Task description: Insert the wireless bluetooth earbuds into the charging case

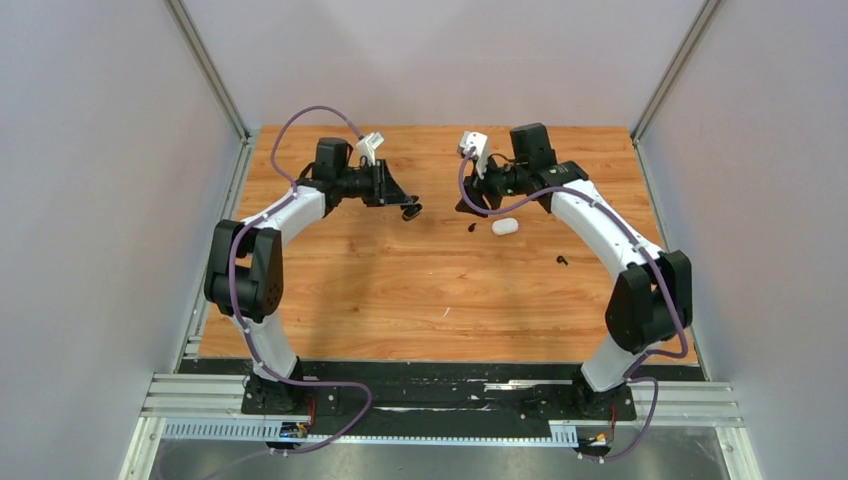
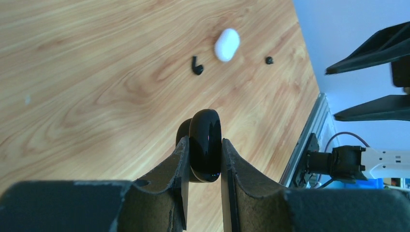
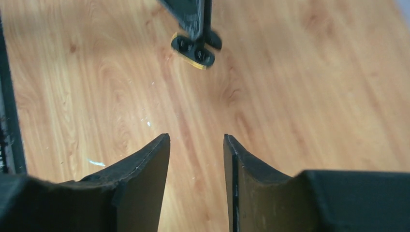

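The black charging case is held in my left gripper, shut on it; in the left wrist view it is a glossy black body between the fingertips. In the right wrist view the case shows a dark face with a yellowish edge. My right gripper is open with nothing between its fingers, right of the case in the top view. On the table lie a small black earbud and another small dark piece, further right.
A white rounded object lies on the table under the right arm's side. The front middle and left of the wooden tabletop are clear apart from a small pale mark.
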